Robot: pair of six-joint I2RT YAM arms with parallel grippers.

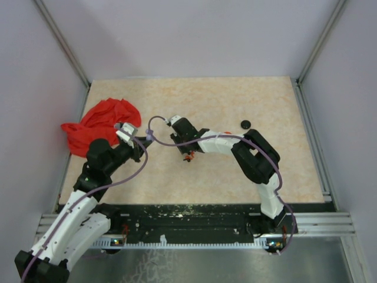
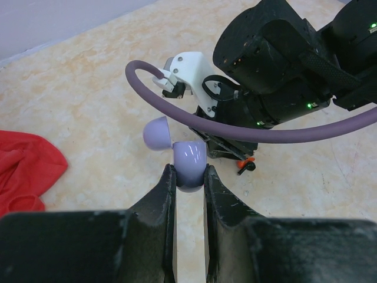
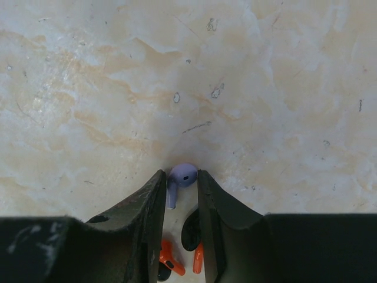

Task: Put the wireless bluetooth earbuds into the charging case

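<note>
The lavender charging case (image 2: 189,162), lid (image 2: 156,133) raised, is held in my left gripper, shut on it, at the left of the table. A lavender earbud (image 3: 183,175) lies on the table in the right wrist view, with my right gripper low over it, its part-open fingers on either side of the bud's head. The stem points toward the bottom of that view. Whether the fingers touch the bud is hard to tell.
A red cloth (image 1: 103,124) lies at the table's left. Small orange and black objects (image 2: 246,165) lie beside the right gripper, partly hidden. A black disc (image 1: 245,124) is at the right. The front middle of the table is clear.
</note>
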